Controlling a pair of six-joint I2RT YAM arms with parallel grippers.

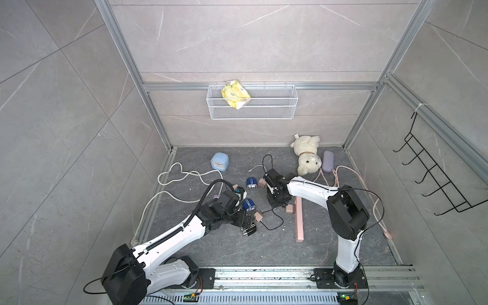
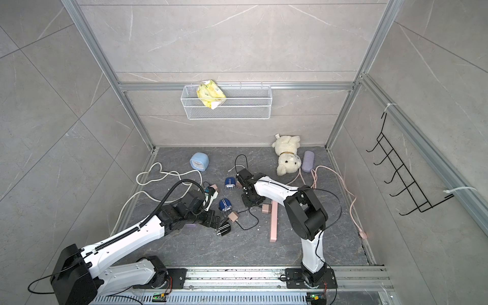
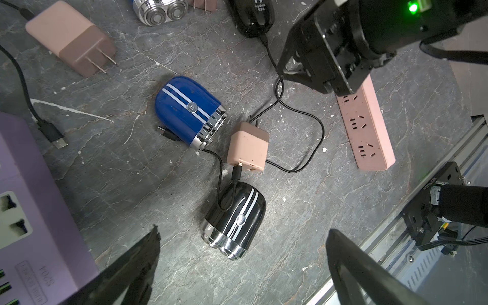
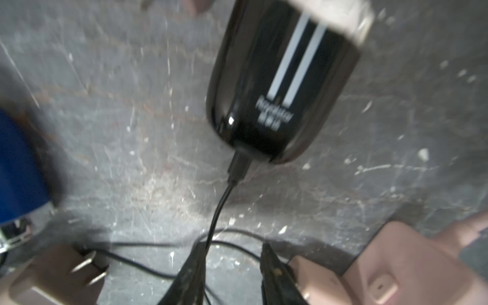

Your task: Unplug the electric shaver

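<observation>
A black shaver (image 4: 284, 76) with its cable plug (image 4: 239, 165) inserted lies below my right gripper. That gripper's fingertips sit near the cable; whether they grip it is unclear. A second black shaver (image 3: 233, 218), with a cable lying over it, is by a pink charger (image 3: 249, 147) in the left wrist view. A blue shaver (image 3: 190, 109) lies above them. My left gripper is open above that area with nothing between its fingers.
A pink power strip (image 1: 299, 223) lies at right, a purple strip (image 3: 40, 223) at left. A white teddy (image 1: 306, 157) and blue object (image 1: 219, 161) stand at the back. Loose cables cross the floor.
</observation>
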